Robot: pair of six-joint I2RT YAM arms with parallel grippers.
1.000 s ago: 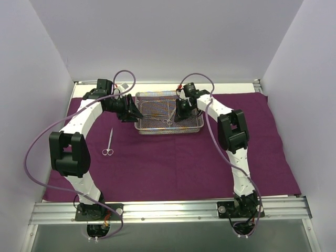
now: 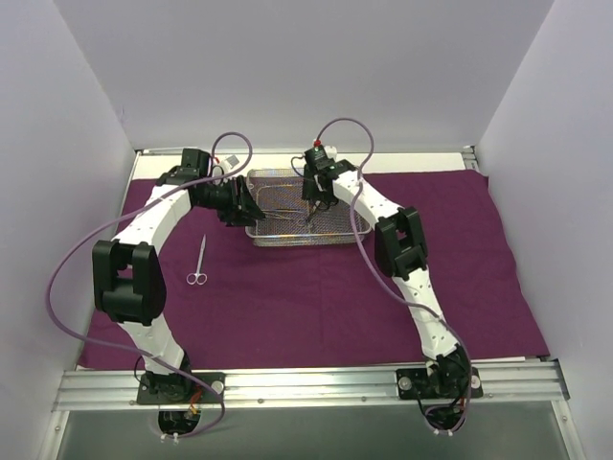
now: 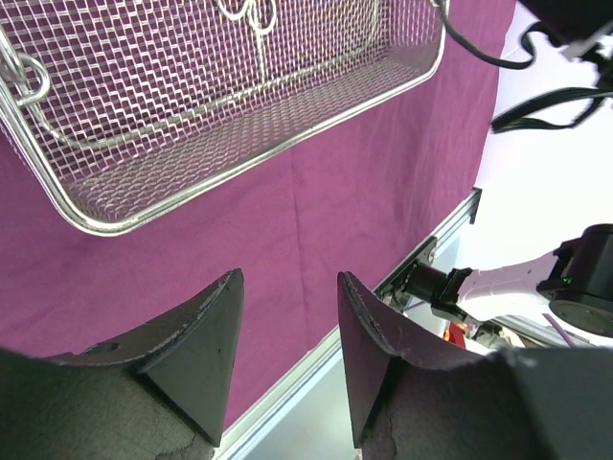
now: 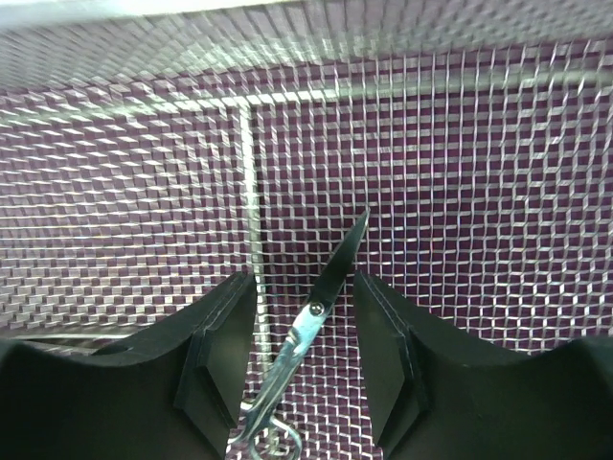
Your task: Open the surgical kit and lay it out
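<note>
The wire mesh basket [image 2: 305, 243] stands at the back of the cloth, with several metal instruments [image 2: 280, 213] inside. Over its floor is my right gripper, fingers apart. A pair of scissors [image 4: 303, 329] slants between those fingers, blade tip pointing away and handles partly hidden; I see no grip on it. My left gripper is open and empty at the basket's left end in the top view. In the left wrist view, looped handles [image 3: 251, 13] show inside the mesh. Another pair of scissors [image 2: 198, 264] lies on the purple cloth at left.
Purple cloth [image 2: 287, 316] covers the table, bare in front of the basket and at right. Grey walls [image 2: 48, 172] close both sides. The right arm [image 2: 402, 244] reaches across the basket's right end.
My right gripper has moved left within the basket, now over the scissors near its middle. The left arm has barely shifted, slightly to the right.
</note>
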